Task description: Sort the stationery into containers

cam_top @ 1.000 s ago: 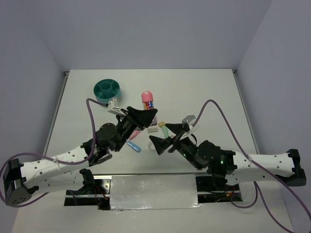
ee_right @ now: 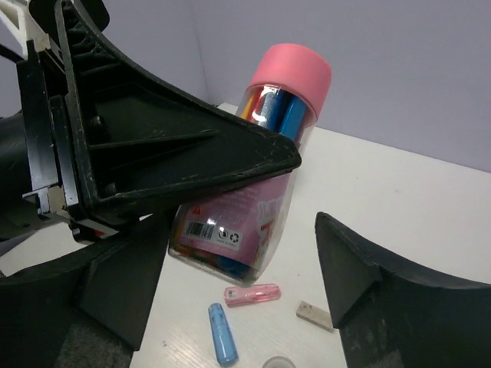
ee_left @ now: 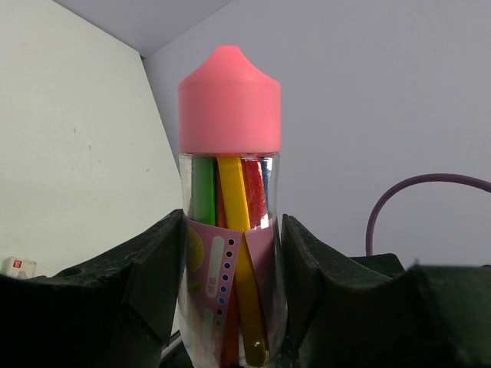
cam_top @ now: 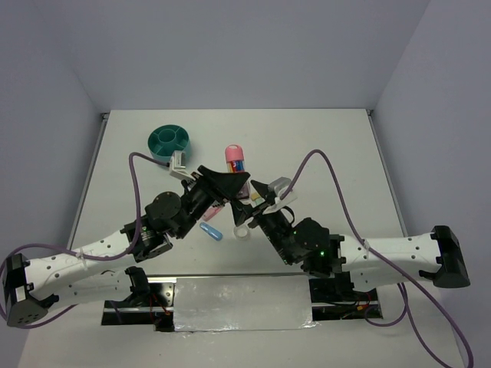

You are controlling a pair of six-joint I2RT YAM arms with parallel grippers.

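Observation:
A clear bottle with a pink cap (ee_left: 230,107), filled with coloured sticks, is clasped at its labelled lower body by my left gripper. In the right wrist view the bottle (ee_right: 230,222) tilts, cap up and to the right, with one black left finger (ee_right: 176,146) across it. My right gripper stands part open, its fingers apart on either side below the bottle, not touching it as far as shows. From above, the right gripper (cam_top: 249,201) is close by the left gripper (cam_top: 234,182) and the bottle's lower end.
A green round container (cam_top: 169,142) stands at the back left. On the white table lie a blue marker (ee_right: 222,334), a pink marker (ee_right: 252,295), a pale block (ee_right: 315,315) and a round clear item (ee_right: 278,363). The table's right side is clear.
The right gripper has moved left and toward the back, up to the left gripper and bottle. The left arm stays nearly still, still holding the bottle.

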